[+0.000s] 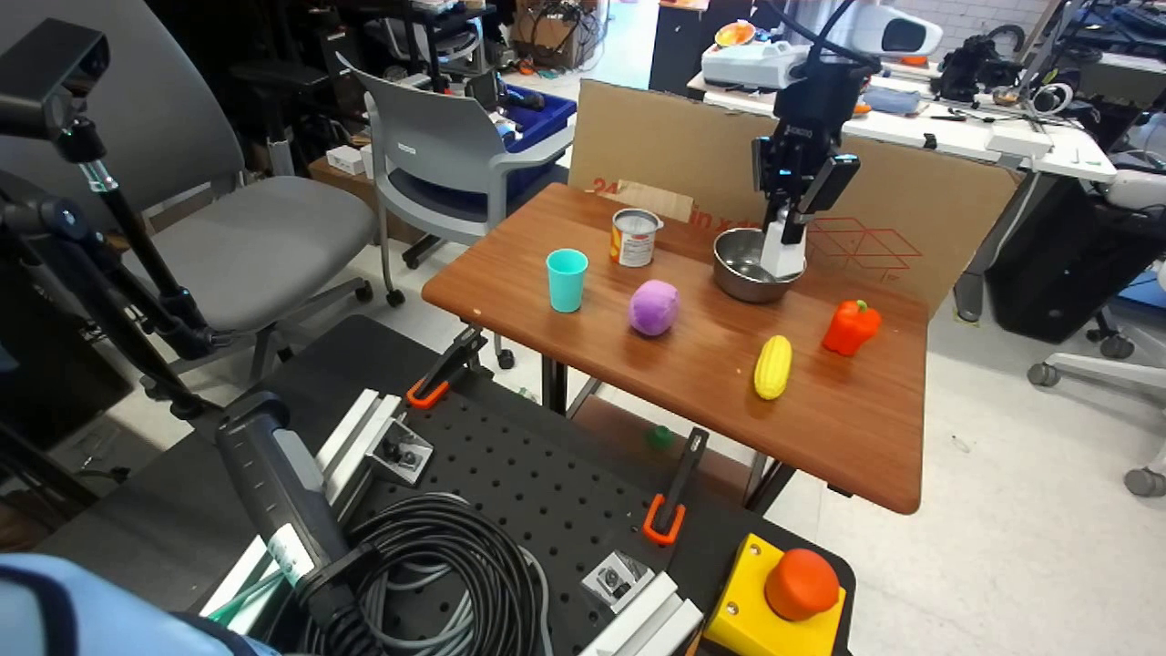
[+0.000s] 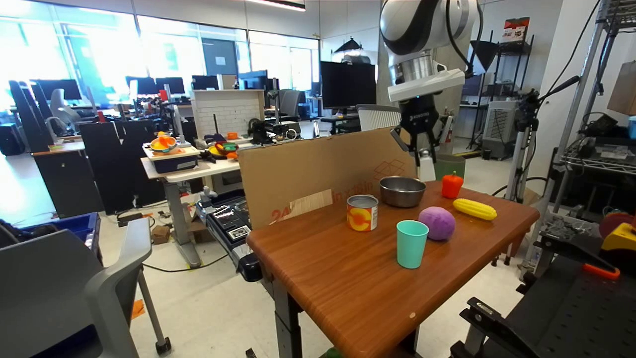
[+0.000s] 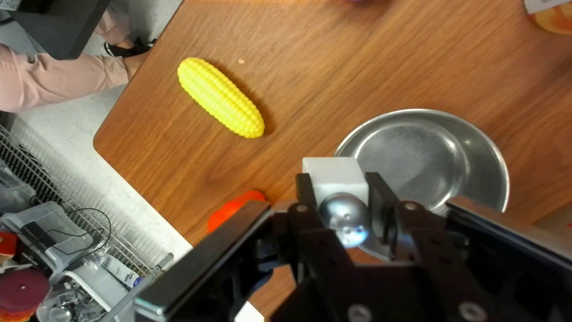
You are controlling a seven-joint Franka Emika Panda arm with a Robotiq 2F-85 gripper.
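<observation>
My gripper is shut on a white block-shaped object (image 3: 333,174) with a silvery round end, held between its black fingers. In exterior view 1 the white object (image 1: 781,252) hangs downward at the right side of the metal bowl (image 1: 739,261), its lower end overlapping the bowl's rim. The wrist view has it over the near left rim of the bowl (image 3: 413,155), whose visible interior is empty. Whether it touches the bowl I cannot tell.
A yellow corn (image 1: 772,367), red pepper (image 1: 852,327), purple ball (image 1: 653,307), teal cup (image 1: 566,280) and can (image 1: 634,237) stand around the bowl on the wooden table (image 1: 700,372). A cardboard sheet (image 1: 656,142) closes the back edge.
</observation>
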